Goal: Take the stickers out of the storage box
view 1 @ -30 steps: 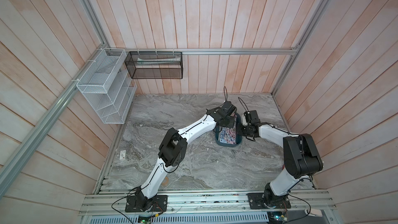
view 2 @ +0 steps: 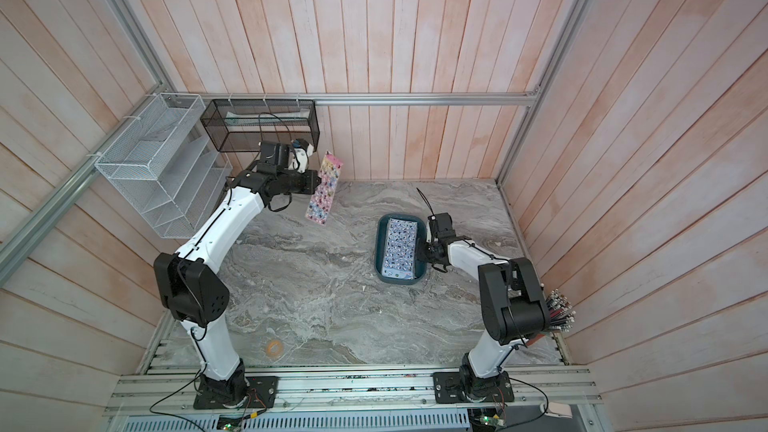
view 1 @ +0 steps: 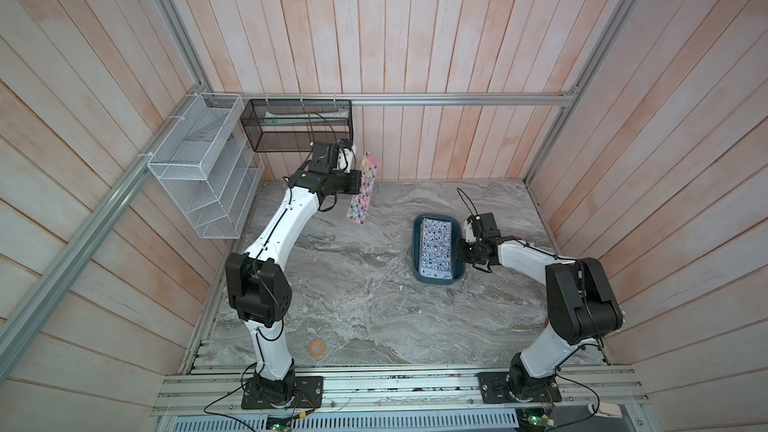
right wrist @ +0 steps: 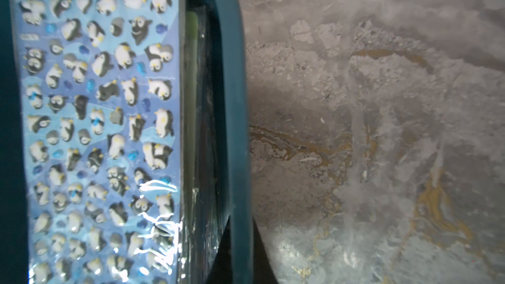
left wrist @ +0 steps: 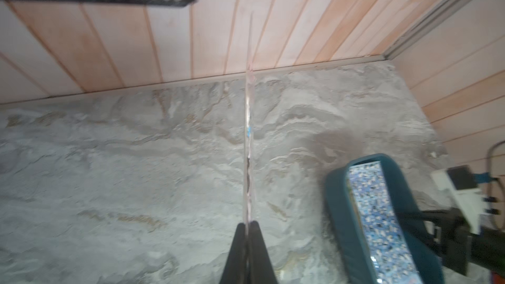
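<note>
A pink patterned sticker sheet [view 2: 324,189] hangs in the air at the left of the top views. My left gripper is shut on its edge, and the left wrist view shows the sheet edge-on. The teal storage box [view 1: 417,260] stands on the table with a blue penguin sticker sheet [right wrist: 100,121] lying uppermost in it. More sheet edges show under that one. My right gripper is shut on the box's right wall, one finger on each side.
A black mesh basket [view 1: 296,140] hangs on the back wall, close to the left arm. White wire shelves [view 1: 204,164] stand along the left wall. A tan ring [view 1: 317,348] lies near the front edge. Bare table lies left of the box.
The left gripper has lifted the pink sheet out of the box and swung it left, uncovering the penguin sheet. The right arm stays at the box wall.
</note>
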